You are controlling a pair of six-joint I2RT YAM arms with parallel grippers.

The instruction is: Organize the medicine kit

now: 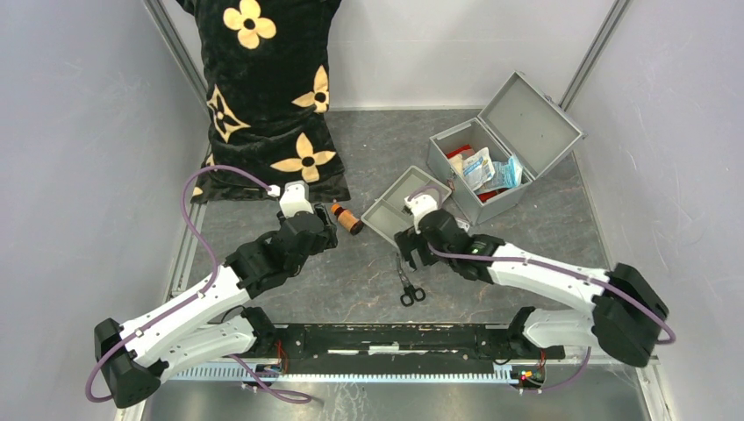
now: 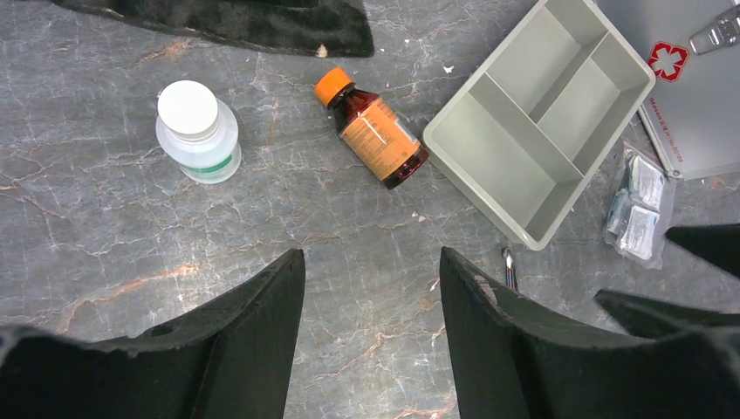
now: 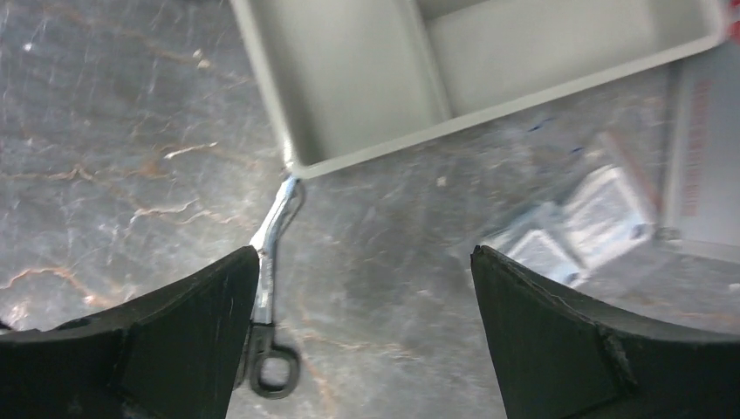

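A grey medicine box (image 1: 497, 210) stands with its lid raised at the back right, with packets and a blue-white pack (image 1: 502, 174) inside. Left of it lies an empty grey divided tray (image 2: 477, 180). The brown bottle with orange cap (image 2: 381, 140) lies on its side near the tray; a white bottle (image 2: 199, 138) stands farther left. Black-handled scissors (image 1: 411, 291) lie below the tray, tips near its corner. Small clear packets (image 2: 638, 208) rest between tray and box. My left gripper is open and empty. My right gripper, open and empty, hovers over the floor between scissors and packets.
A black floral cloth (image 1: 263, 114) covers the back left. Bare floor (image 1: 351, 285) stretches in front of the arms' tips. White walls (image 1: 667, 149) bound the area on both sides.
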